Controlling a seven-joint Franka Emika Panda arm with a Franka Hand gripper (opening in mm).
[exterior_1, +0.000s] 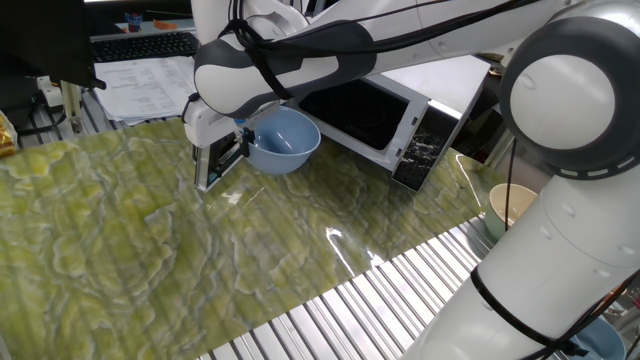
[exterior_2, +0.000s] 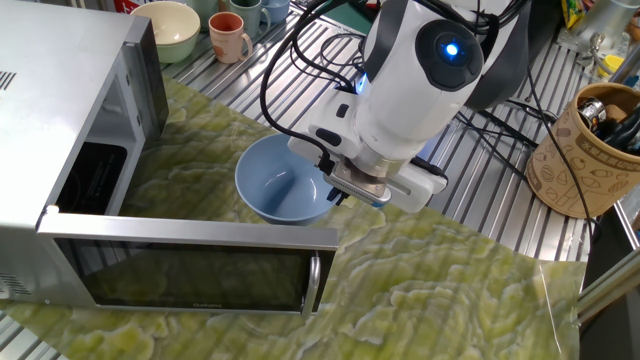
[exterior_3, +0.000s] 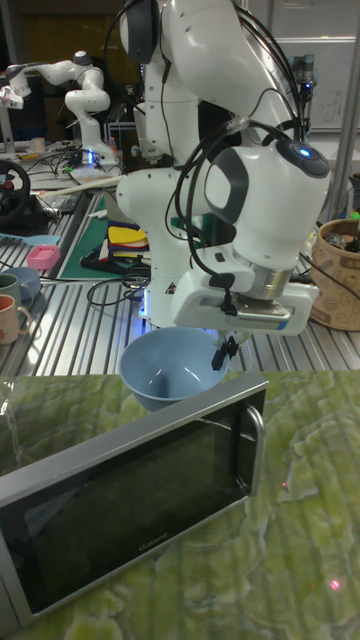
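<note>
An empty light-blue bowl (exterior_1: 284, 140) is on the green marbled mat, beside the open microwave; in exterior view 2 the same bowl (exterior_2: 275, 180) lies just behind the opened door. My gripper (exterior_3: 225, 352) points down at the bowl's rim, its dark fingertips close together there. Exterior view 1 has the gripper (exterior_1: 243, 142) on the bowl's left side. Whether the rim is between the fingers or only beside them cannot be made out. The microwave (exterior_2: 60, 110) has its door (exterior_2: 190, 265) swung out, and the part of its cavity that shows looks empty.
A cream bowl (exterior_2: 170, 30) and a pink mug (exterior_2: 229, 38) stand on the slatted table beyond the mat. A brown bucket (exterior_2: 575, 160) of tools is on the opposite side. The mat (exterior_1: 120, 250) is bare across its wide left part.
</note>
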